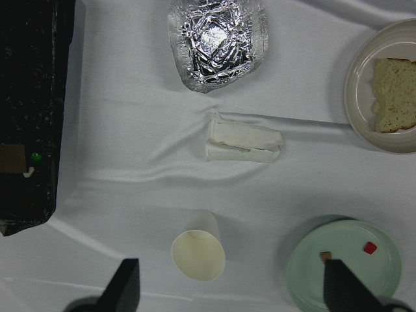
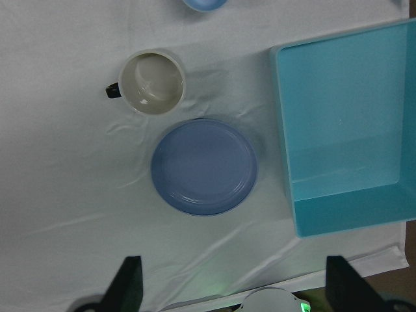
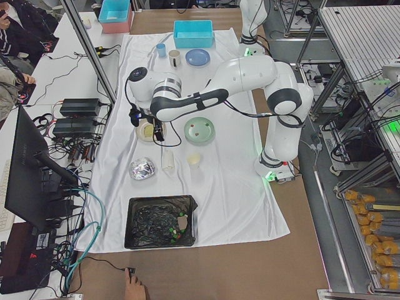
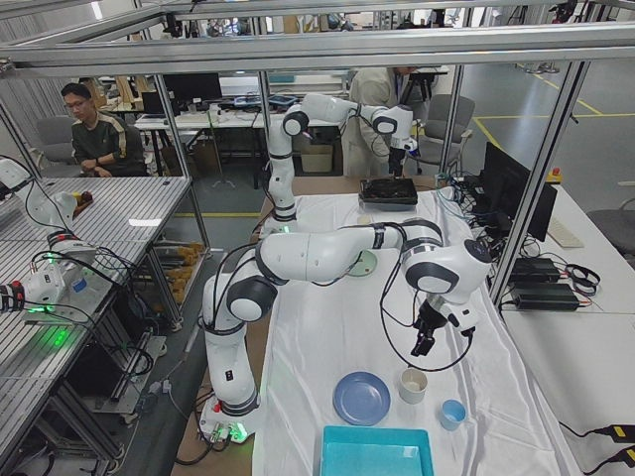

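Observation:
Both grippers hang open above the white cloth with nothing between their fingers, my left (image 1: 231, 289) and my right (image 2: 234, 289). Below the left one are a cream cup (image 1: 198, 257), a green plate (image 1: 344, 279) with small bits, a beige plate (image 1: 361, 120) holding a bread slice (image 1: 394, 91), a folded white packet (image 1: 244, 142) and a foil-covered container (image 1: 218, 42). Below the right one are a blue plate (image 2: 203, 167), a white mug (image 2: 151, 83) with a dark handle, a small blue cup (image 2: 203, 4) and a turquoise bin (image 2: 344, 117).
A black lined tray (image 3: 159, 222) with small items sits at one end of the cloth, the turquoise bin at the other. Monitors and cables crowd the side desk (image 4: 556, 337). Bare cloth surrounds the plates and cups.

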